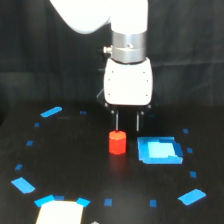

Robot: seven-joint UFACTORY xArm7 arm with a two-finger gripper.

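Note:
A red block stands upright on the dark table near the middle of the camera view. My gripper hangs above and slightly right of it, pointing down. Its dark fingers are spread apart with nothing visible between them, so it is open. The left finger lines up over the block's top in this view; whether they touch is hard to tell against the dark background. To the right of the block lies a blue square tray with a pale white patch inside.
Blue tape strips and small blue marks are scattered across the table. At the bottom left edge a whitish object is partly cut off. Bare table surrounds the block on its left and front.

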